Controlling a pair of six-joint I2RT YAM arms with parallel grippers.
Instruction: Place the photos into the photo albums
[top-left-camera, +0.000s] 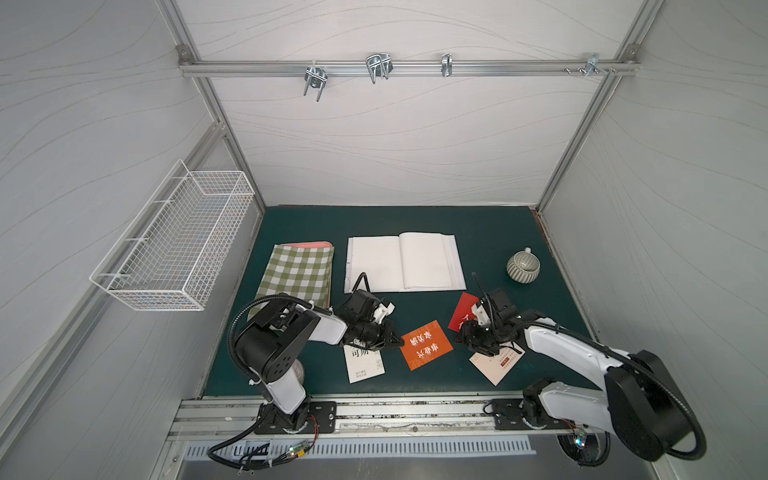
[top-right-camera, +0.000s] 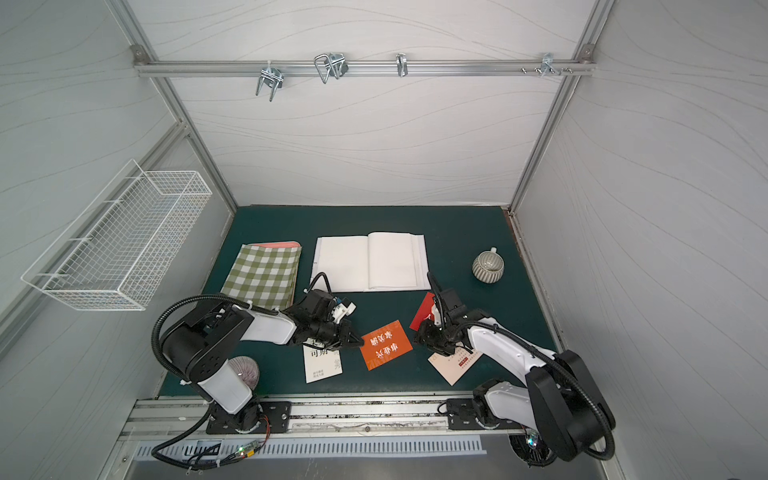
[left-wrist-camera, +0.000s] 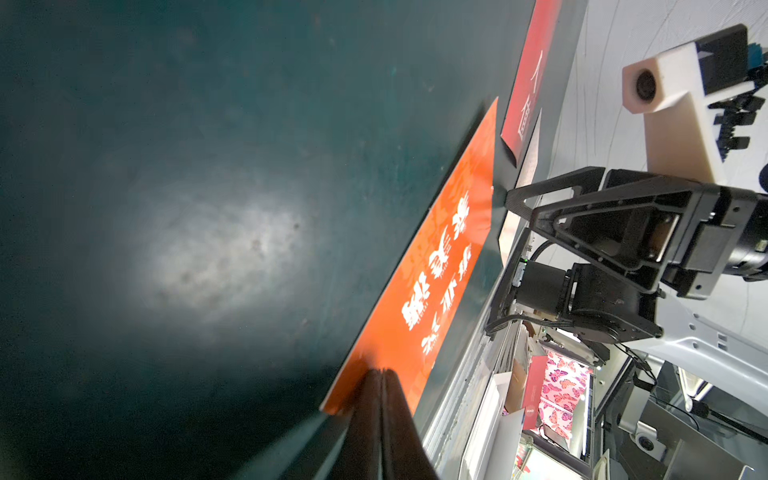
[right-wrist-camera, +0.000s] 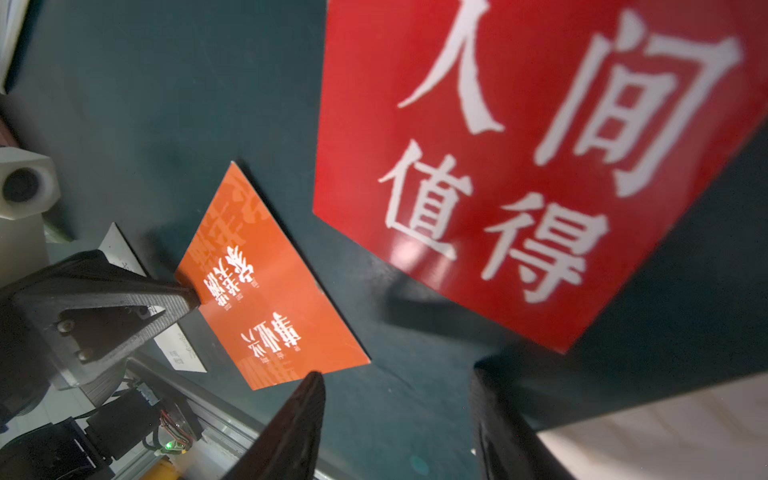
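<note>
An open album (top-left-camera: 374, 264) with blank white pages lies at the middle back. An orange card (top-left-camera: 424, 345), a red card (right-wrist-camera: 528, 160), a cream card (top-left-camera: 496, 368) and a white card (top-left-camera: 364, 366) lie on the mat. My left gripper is shut at the orange card's edge, nothing seen between its fingers. My right gripper is part open over the mat beside the red card, with nothing visible between its fingers.
A green checked cloth (top-left-camera: 292, 272) lies left of the album and a striped pot (top-left-camera: 523, 268) stands at the right. A wire basket hangs on the left wall. The mat's back strip is clear.
</note>
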